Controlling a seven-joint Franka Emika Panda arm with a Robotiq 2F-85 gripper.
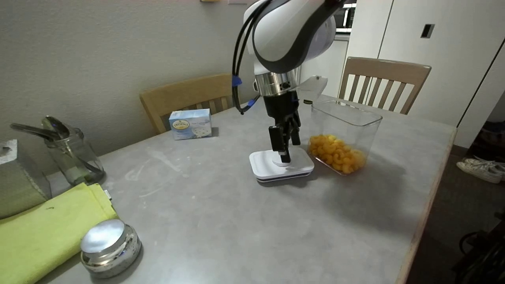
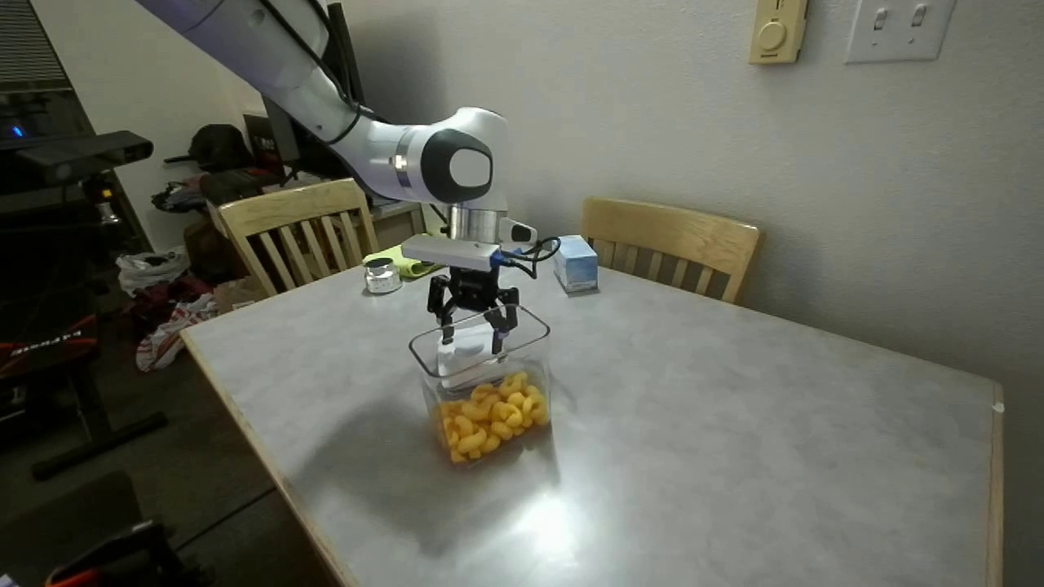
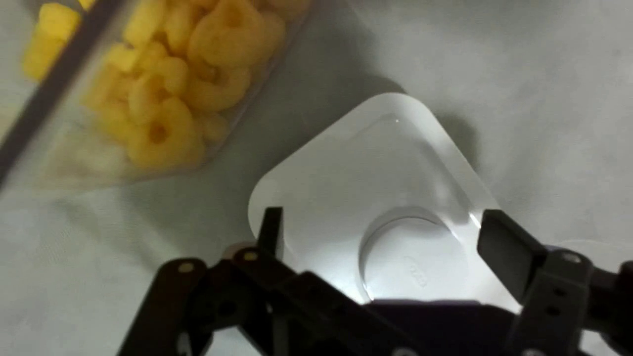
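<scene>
A white square lid (image 1: 263, 163) with a round button (image 3: 415, 261) lies flat on the table, close beside a clear open container (image 1: 370, 139). Inside that container, yellow-orange curled puffs (image 1: 337, 154) fill the lower part. My gripper points down over the lid, open, its two fingers (image 3: 511, 252) wide apart with the button showing between them. From exterior view 1, one fingertip comes down close by the button; whether it touches the lid cannot be told. Exterior view 2 shows the lid (image 2: 466, 360) partly through the container's wall.
A blue-white tea box (image 1: 191, 124) stands toward the wall. Far left are a glass jar with utensils (image 1: 75, 158), a yellow-green cloth (image 1: 52, 232) and a silver-topped jar (image 1: 109, 246). The table's front middle is clear.
</scene>
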